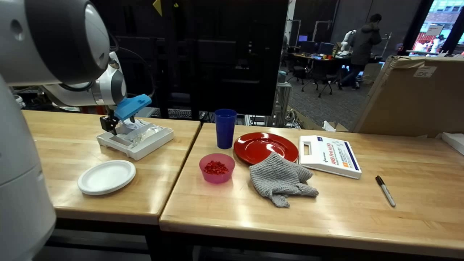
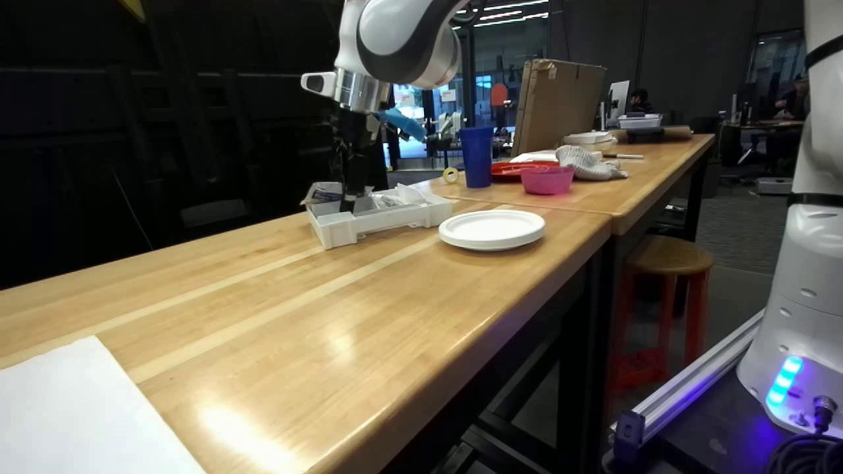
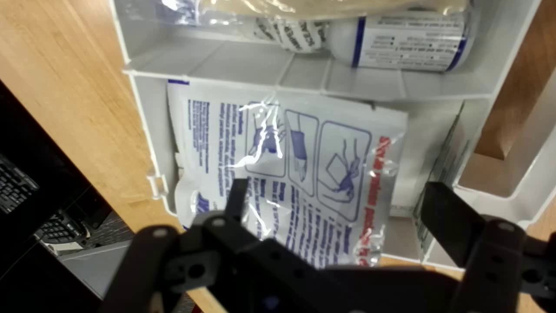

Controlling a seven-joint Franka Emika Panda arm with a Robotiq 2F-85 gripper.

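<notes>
My gripper stands open over a white compartment tray, its two fingers well apart. Below and between them in the wrist view, a white foil packet with blue and red print lies in the larger compartment. No object is seen held. Beyond the divider, the other compartment has a white bottle with a blue-banded label and a clear plastic bag. From the second exterior view, the dark fingers reach down at the tray; their exact depth is hard to tell.
Near the tray's front is a white plate. Across the table seam stand a blue cup, a pink bowl of red bits, a red plate, a grey cloth, a first aid case lid and a marker.
</notes>
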